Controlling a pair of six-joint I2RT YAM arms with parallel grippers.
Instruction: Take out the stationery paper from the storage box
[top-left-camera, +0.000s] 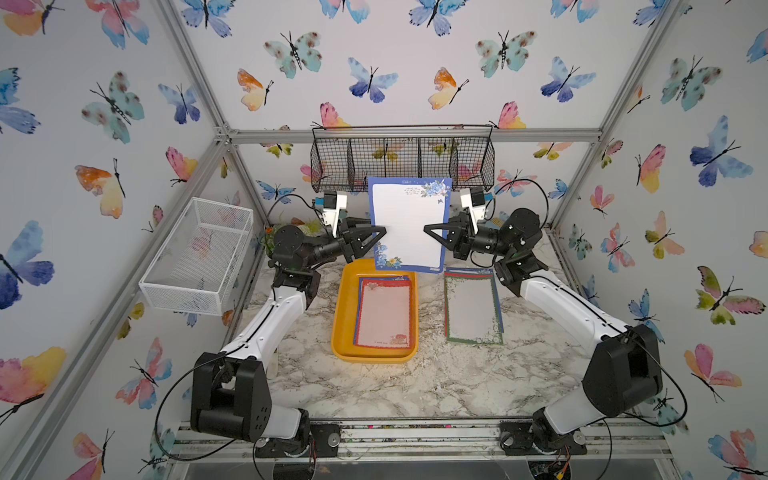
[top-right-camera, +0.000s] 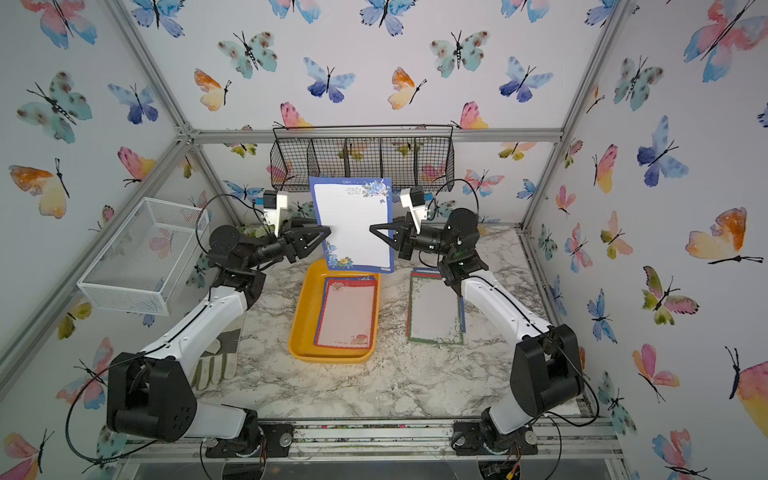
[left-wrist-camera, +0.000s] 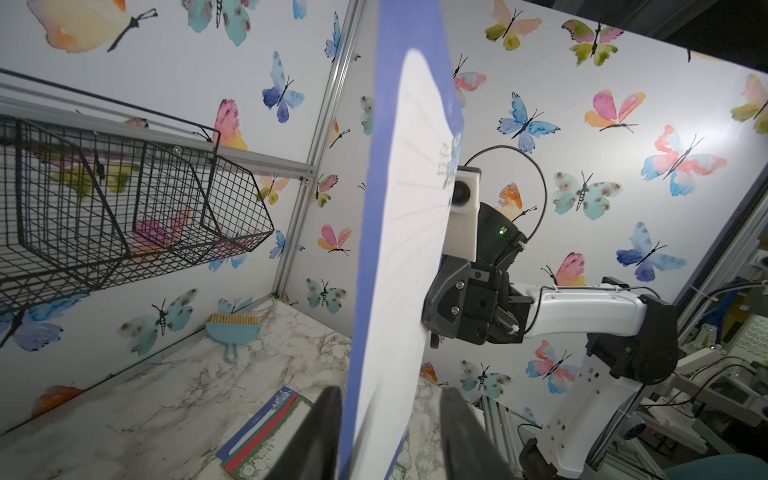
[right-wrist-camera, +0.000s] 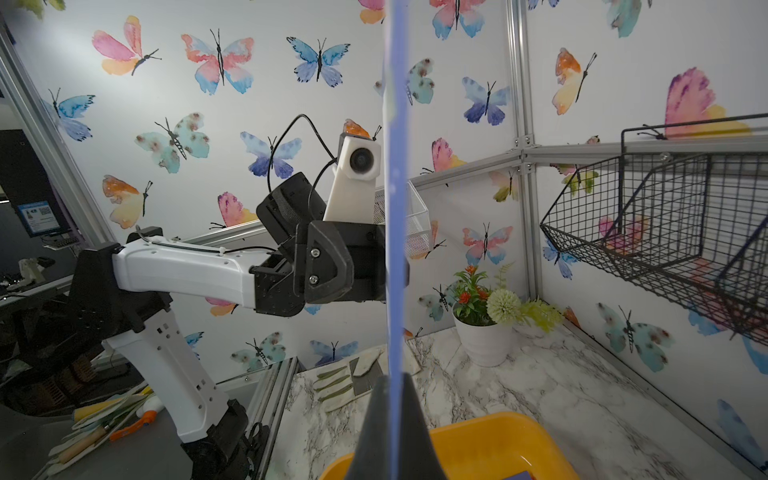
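A blue-bordered stationery sheet (top-left-camera: 409, 228) with flower corners hangs upright between the two arms, above the work surface. My right gripper is shut on its right edge. My left gripper stands open around the left side; its fingers (left-wrist-camera: 462, 432) are parted, with the sheet passing through the gap. In the top left view, my left gripper's tips overlap the sheet's left side. Below lies the yellow box (top-left-camera: 337, 320), holding red-bordered paper (top-left-camera: 385, 313) with a blue sheet's edge showing beneath.
To the right of the yellow box, a small stack of bordered paper (top-left-camera: 473, 308) lies on the marble surface. A black wire basket (top-left-camera: 328, 160) hangs on the back wall, close behind the sheet. The marble front area (top-left-camera: 432, 388) is clear.
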